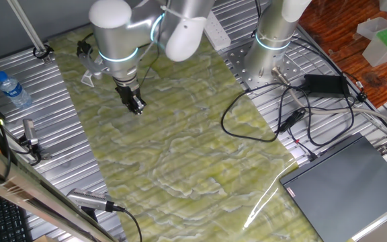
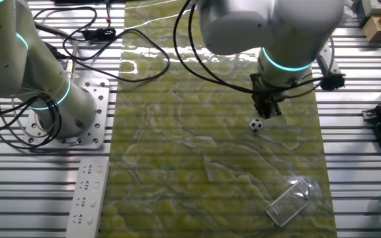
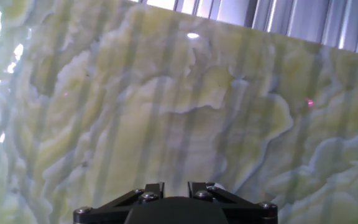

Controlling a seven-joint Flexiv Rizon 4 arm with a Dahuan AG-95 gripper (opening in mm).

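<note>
My gripper shows at the bottom of the wrist view, its two dark fingertips apart with only mat visible between them. In exterior view 2 the gripper (image 2: pixel 268 109) hangs over the mat, with a small black-and-white ball (image 2: pixel 255 124) just below and left of its tips in the picture. A whitish sliver, perhaps the ball, peeks out beside the right finger (image 3: pixel 199 189) in the wrist view. Exterior view 1 has the gripper (image 1: pixel 137 106) above the upper left of the mat; I cannot make out the ball there. A flat grater (image 2: pixel 288 202) lies apart from both.
The marbled green mat (image 1: pixel 180 161) is mostly bare. Black cables (image 1: pixel 247 138) loop over its right edge, near a closed laptop (image 1: pixel 355 188). A power strip (image 2: pixel 88 198) stands by the arm's base. A water bottle (image 1: pixel 13 89) is on the slatted table at left.
</note>
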